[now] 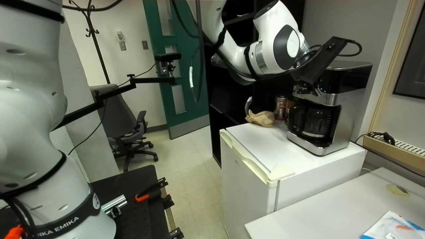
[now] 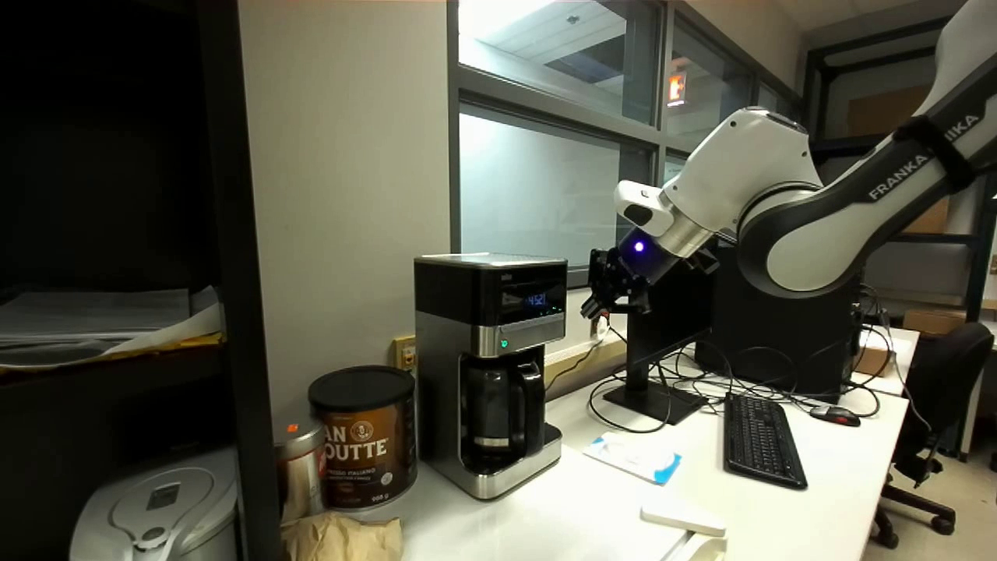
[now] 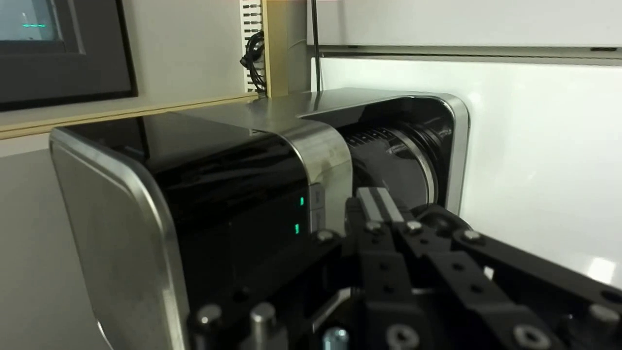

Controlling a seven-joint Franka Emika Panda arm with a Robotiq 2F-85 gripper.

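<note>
A silver and black coffee maker (image 1: 355, 113) stands on the white fridge, its glass carafe (image 2: 491, 408) inside. Its front panel (image 2: 535, 301) shows lit digits, and a green light (image 2: 505, 343) glows below it. My gripper is shut, with nothing visible between its fingers. In the wrist view its tips overlap the machine's front near the silver band (image 3: 326, 166). From the second exterior side, the gripper (image 2: 609, 307) hangs to the right of the display, apart from the machine. The first exterior view has the gripper (image 1: 308, 88) beside the upper front.
To the left of the machine stand a brown coffee tin (image 2: 367, 449) and a crumpled paper bag (image 1: 261, 118). The fridge top (image 1: 259, 139) is clear in front. A lower white table (image 1: 330, 207) carries a flat packet (image 1: 394, 227), a keyboard (image 2: 762, 439) and a monitor.
</note>
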